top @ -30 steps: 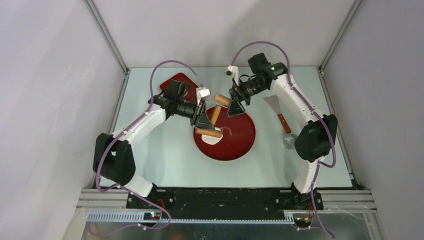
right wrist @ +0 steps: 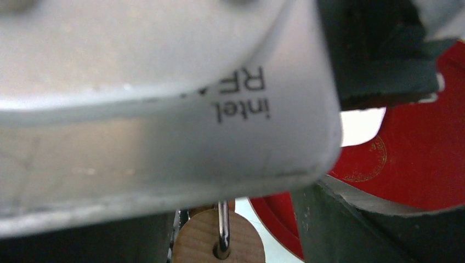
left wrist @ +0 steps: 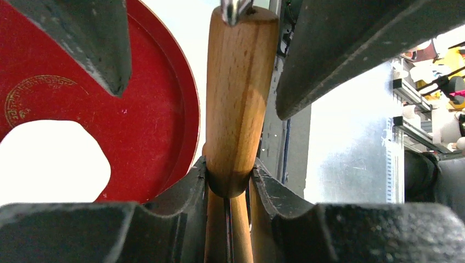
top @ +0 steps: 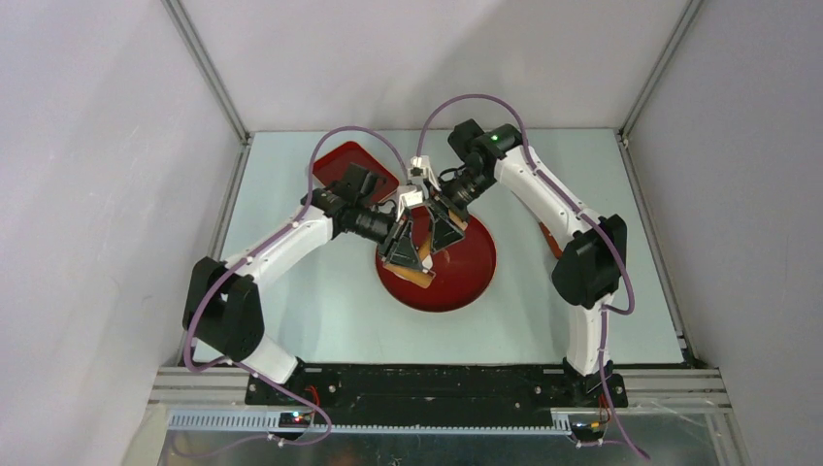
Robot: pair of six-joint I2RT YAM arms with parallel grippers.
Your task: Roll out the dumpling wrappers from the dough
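A wooden double roller (left wrist: 241, 98) stands over the red round board (top: 456, 282); a flat white wrapper (left wrist: 52, 161) lies on that board. My left gripper (top: 408, 262) is at the lower roller, and in its wrist view the fingers close round the wooden handle. My right gripper (top: 446, 228) has come to the upper end, its dark fingers either side of the wood in the left wrist view; whether they grip it is unclear. In the right wrist view a camera housing fills much of the frame, with a roller's round end (right wrist: 219, 246) below.
A red tray (top: 345, 155) sits at the back left. A scraper with red handle (top: 546, 238) lies at the right, mostly behind the right arm. The front of the table is clear.
My right arm has moved left and down toward my left gripper, covering the upper roller. My left gripper has shifted slightly right and down with the roller.
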